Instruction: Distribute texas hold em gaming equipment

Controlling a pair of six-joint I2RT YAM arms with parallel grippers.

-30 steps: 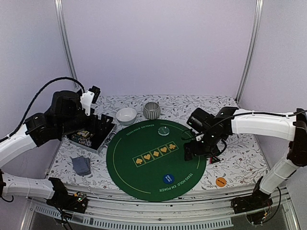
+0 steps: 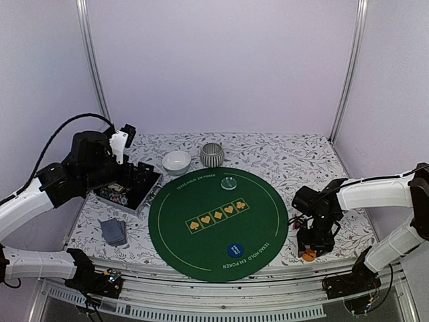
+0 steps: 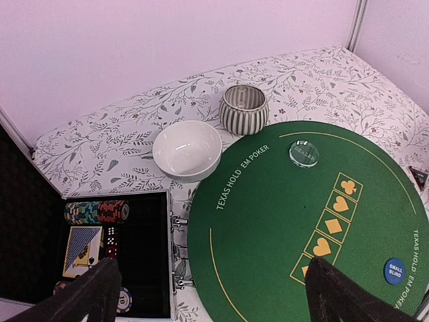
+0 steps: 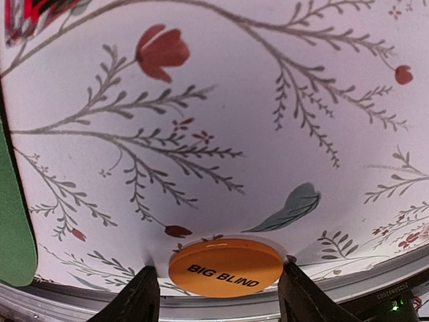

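Note:
The orange BIG BLIND disc point(image 4: 226, 268) rests at the table's front right, off the green poker mat point(image 2: 201, 248). My right gripper is down around it, one finger at each side edge; whether both press on it cannot be told. On the mat are the blue SMALL BLIND disc point(image 2: 235, 250) near the front and the clear DEALER disc point(image 3: 304, 153) at the back. My left gripper stands open and empty, above the black case point(image 3: 151, 255), which holds chips point(image 3: 96, 212), a card deck point(image 3: 82, 251) and dice point(image 3: 111, 241).
Behind the mat stand a white bowl point(image 2: 177, 162) and a striped cup point(image 2: 212, 155). A folded grey cloth point(image 2: 113, 231) lies at the front left. Something red and black point(image 4: 27, 17) lies near the right arm. The back right of the table is clear.
My right arm has come from over the mat's right side forward and right, down to the orange disc. In the last second its fingers have come down around the disc. The left arm has barely moved.

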